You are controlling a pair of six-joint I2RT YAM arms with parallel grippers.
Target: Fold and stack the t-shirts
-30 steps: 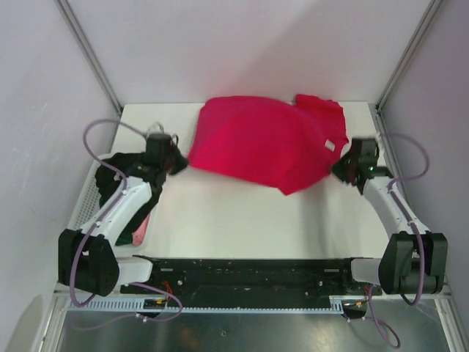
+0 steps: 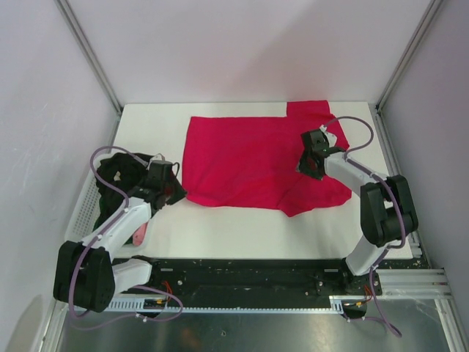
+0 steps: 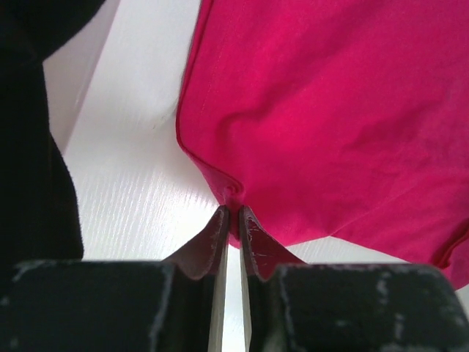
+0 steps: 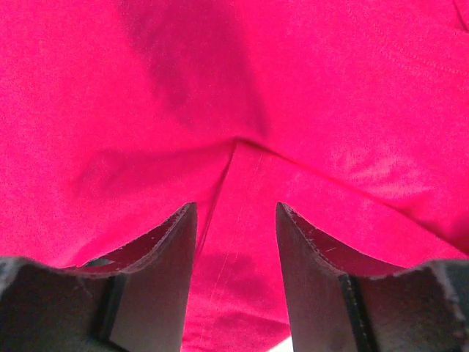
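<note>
A bright red t-shirt [image 2: 234,158] lies spread across the white table, its right part creased and partly doubled over. At its lower left corner, my left gripper is closed to a narrow gap, with the shirt's pinched edge [image 3: 231,192] between its fingertips. Over the right part of the shirt, my right gripper stands open, nothing between its fingers. A fold line in the red cloth [image 4: 242,165] runs just beyond those fingertips. My right arm hides some of the shirt in the top view.
To the left, a white basket [image 2: 83,213] holds dark clothes [image 2: 121,176] and a pink piece [image 2: 141,232], close beside my left arm. The front strip of the table [image 2: 227,235] is bare. Walls stand at the back and sides.
The shirt, raised and stretched before, has come down onto the table. My right gripper has left its right edge, opened, and moved left over the cloth. The left gripper lowered slightly with the corner.
</note>
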